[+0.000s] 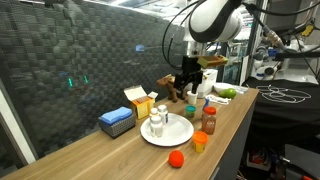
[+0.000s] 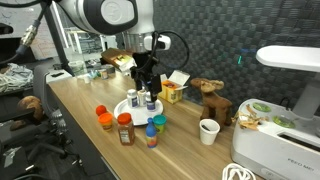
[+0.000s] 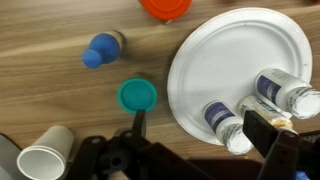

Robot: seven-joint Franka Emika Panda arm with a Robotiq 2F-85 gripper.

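My gripper is open, its dark fingers wide apart above the wooden table with nothing between them. In the wrist view, a teal-lidded tub [image 3: 137,95] lies below, just ahead of the left finger. The white plate [image 3: 205,65] is to its right and carries white bottles: one with a purple label [image 3: 283,92] and another [image 3: 228,128] near the right finger. That finger partly hides the bottles. From exterior view 1, the gripper [image 1: 183,88] hangs beyond the plate [image 1: 180,131], above the table.
A blue-capped bottle [image 3: 103,48], an orange-red lid [image 3: 165,7] and a white cup [image 3: 48,157] surround the teal-lidded tub. A yellow box [image 1: 139,102] and blue box [image 1: 117,122] stand at the back. A toy deer [image 2: 212,102] stands near the wall. Bare table [image 1: 95,160] extends leftward.
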